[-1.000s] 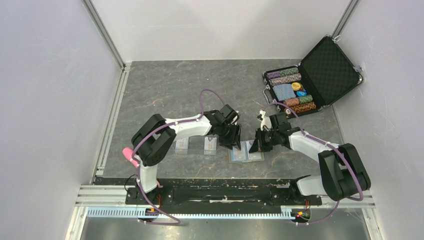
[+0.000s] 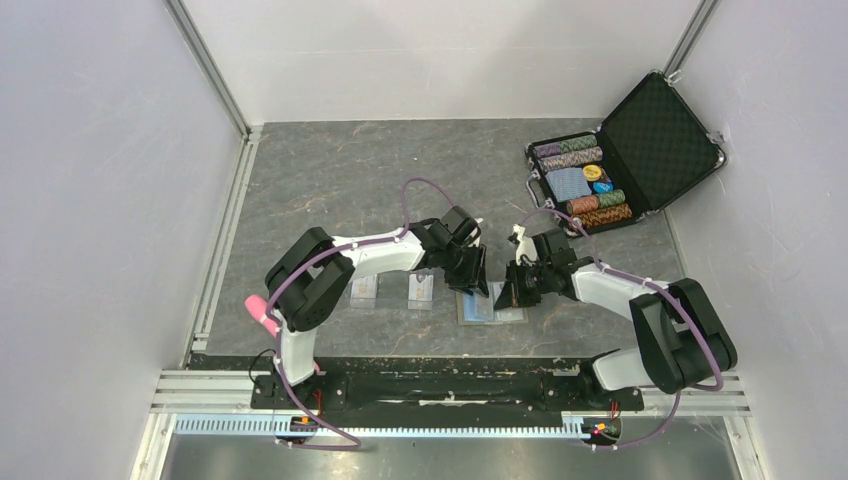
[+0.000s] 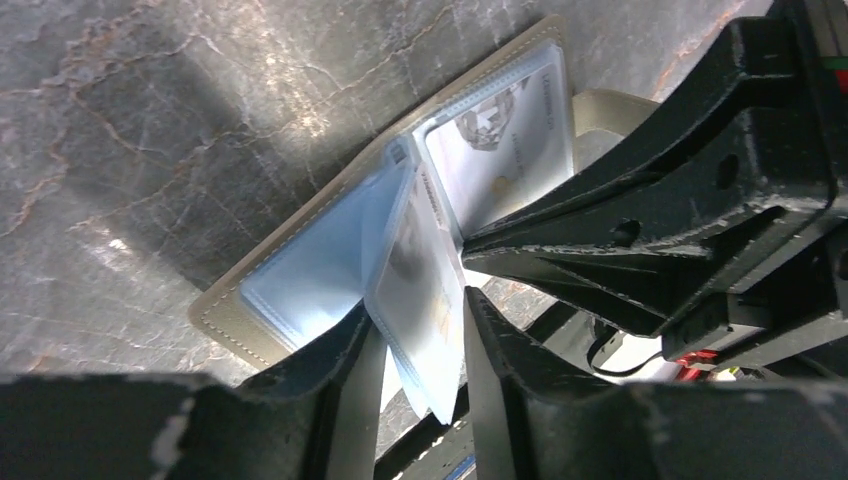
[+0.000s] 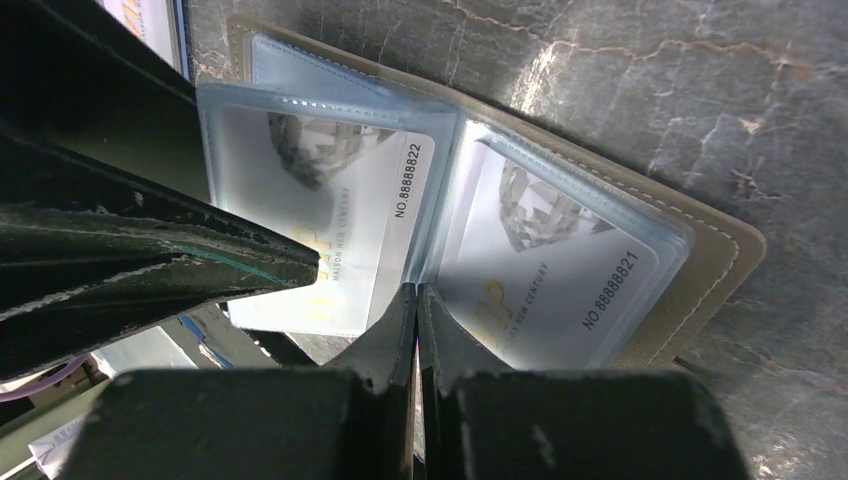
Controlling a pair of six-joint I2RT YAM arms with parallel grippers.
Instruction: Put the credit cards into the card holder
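Observation:
The card holder (image 2: pixel 497 322) lies spread on the table under both grippers, with clear pockets on a beige stitched cover. Its right pocket contains a white card (image 4: pixel 545 270). A clear leaf with another white card (image 3: pixel 425 265) is raised off the left side, baring a bluish pocket (image 3: pixel 310 265). My left gripper is part open, its fingers on either side of the raised leaf. My right gripper is shut at the fold, with nothing showing between its fingertips. Two cards (image 2: pixel 364 287) (image 2: pixel 421 287) lie left on the table.
An open black case (image 2: pixel 590 185) of poker chips stands at the back right. The table's dark front edge (image 2: pixel 450 375) runs close below the holder. Behind the arms the grey tabletop (image 2: pixel 350 170) is clear.
The left gripper has shifted slightly right, and the holder's left leaf has lifted with it, baring the blue beneath. The right gripper has moved slightly left.

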